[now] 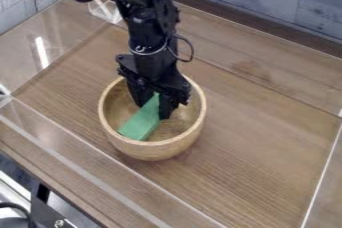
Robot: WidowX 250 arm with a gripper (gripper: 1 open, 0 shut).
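Note:
A light wooden bowl [158, 146] sits on the table in the middle of the camera view. Inside it lies a green block [138, 124], long and tilted toward the upper right. My black gripper [158, 98] reaches down from above into the bowl's back part, shut on the block's upper end, though its fingertips are partly hidden in dark shapes.
The wooden table [254, 162] is clear to the right and left of the bowl. A plank wall [267, 17] runs along the back. A small white object [107, 8] sits at the upper left, behind the arm.

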